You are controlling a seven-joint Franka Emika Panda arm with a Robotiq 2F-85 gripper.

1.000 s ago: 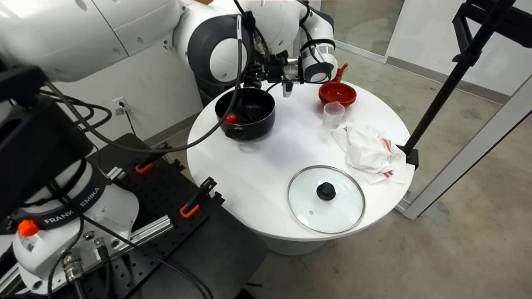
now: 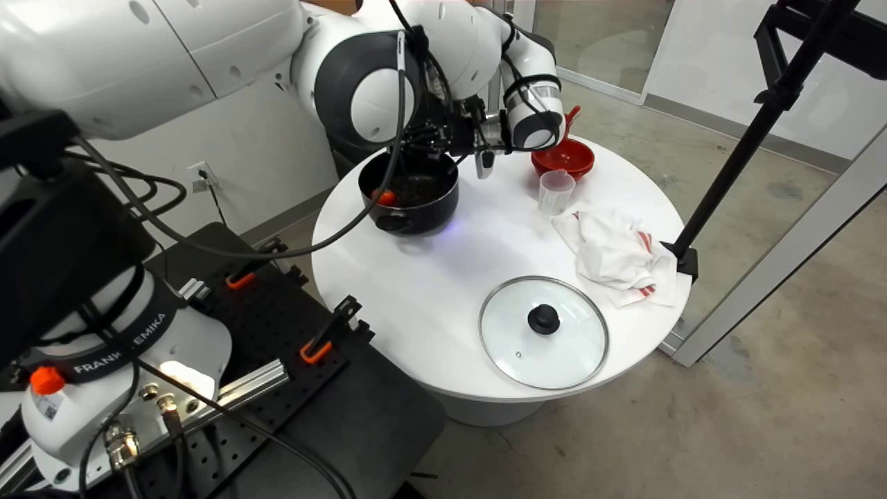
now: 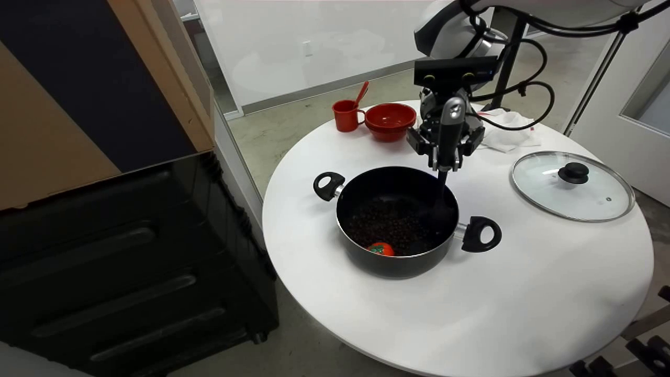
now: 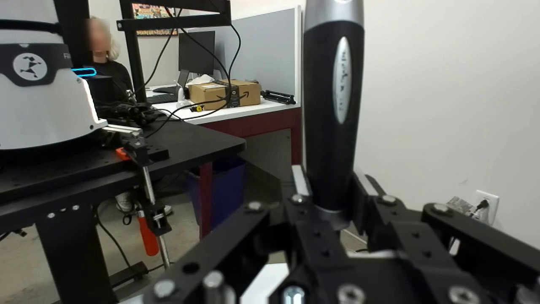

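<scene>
A black utensil handle point(image 4: 334, 96) with a silver end stands upright between the fingers in the wrist view, and my gripper is shut on it. In exterior view 2 my gripper point(image 3: 446, 151) hangs over the right rear rim of a black pot point(image 3: 402, 267). The utensil's dark lower end point(image 3: 439, 210) reaches into the pot, and its shape is hard to make out there. Dark bean-like pieces point(image 3: 383, 223) cover the pot's bottom. A red tomato with a green top point(image 3: 381, 249) lies at the near side inside.
Behind the pot stand red bowls point(image 3: 390, 119) and a red mug point(image 3: 346, 116). A clear cup point(image 2: 556, 191), a white cloth point(image 2: 619, 249) and a glass lid point(image 2: 545, 333) lie elsewhere on the table. Two handles point(image 3: 482, 234) stick out from the pot. The table's front is clear.
The arm's wrist and gripper have shifted slightly right and down in exterior view 1. The pot, tomato, lid and cloth look unmoved.
</scene>
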